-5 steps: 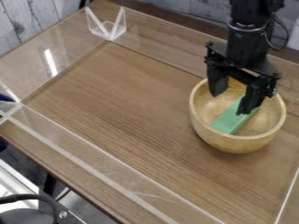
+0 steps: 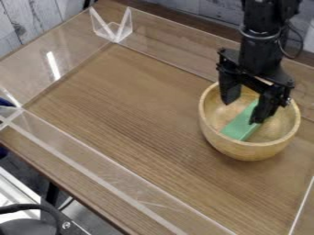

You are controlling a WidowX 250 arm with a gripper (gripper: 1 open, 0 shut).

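A round tan wooden bowl [image 2: 227,142] stands on the right of the wooden table, holding a green oblong object [image 2: 245,126]. Over the bowl, the black gripper [image 2: 252,92] reaches down from the top right, its fingers spread open at the bowl's back part, one toward the left side, one toward the right. The green object lies below and between them, and I see nothing held.
The table [image 2: 110,119] is bare to the left and front of the bowl. A clear plastic piece [image 2: 110,26] is at the back left. A dark cable [image 2: 28,209] lies at the lower left corner.
The gripper has shifted very slightly over the bowl; bowl and green object look almost unchanged.
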